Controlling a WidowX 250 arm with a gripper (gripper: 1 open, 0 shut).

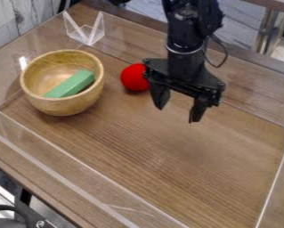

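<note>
My black gripper [180, 103] hangs over the middle right of the wooden table, its two fingers spread apart with nothing visible between them. A red round object [134, 77] lies just left of the arm, partly behind it. A yellow bowl [43, 93] at the left holds a green block [70, 85].
The wooden table [156, 178] is clear across the front and right. A clear, white-edged object [82, 27] stands at the back left. A pale edge runs along the back right.
</note>
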